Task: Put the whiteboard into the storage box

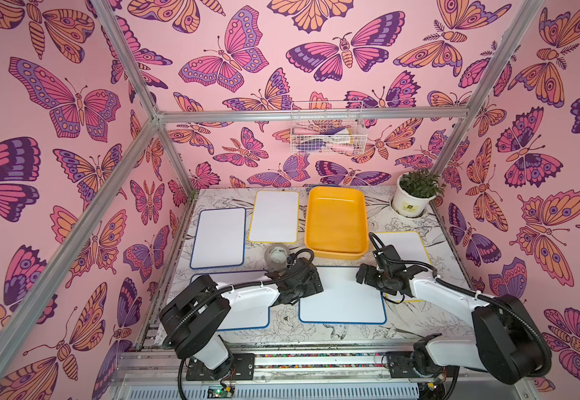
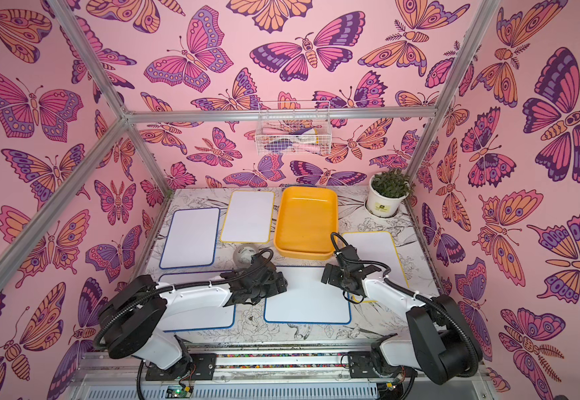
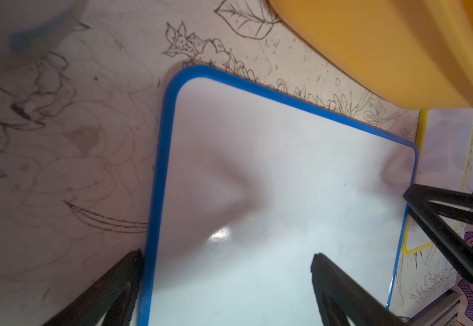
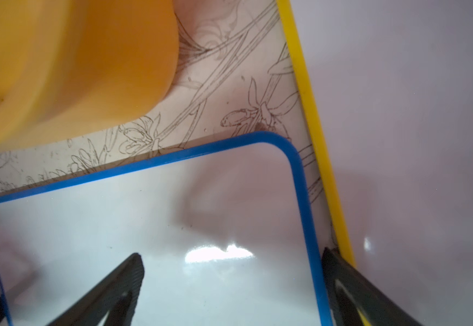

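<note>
The blue-edged whiteboard (image 1: 343, 300) lies flat in the middle of the table, just in front of the yellow storage box (image 1: 335, 254), whose inside looks empty. My left gripper is open at the board's left edge: one finger (image 3: 119, 293) stands outside the blue rim, the other above the white face. At the opposite edge my right gripper is likewise open, with its outer finger (image 4: 353, 293) in the narrow gap beside a yellow-edged board and its inner finger over the face. Neither is closed on the rim.
More boards lie around: a yellow-edged one (image 1: 403, 246) partly under the right arm, another (image 1: 274, 216) left of the box, and blue-edged ones (image 1: 218, 238) at the left. A roll of tape (image 1: 277, 256) sits near the left gripper. A potted plant (image 1: 412, 196) stands back right.
</note>
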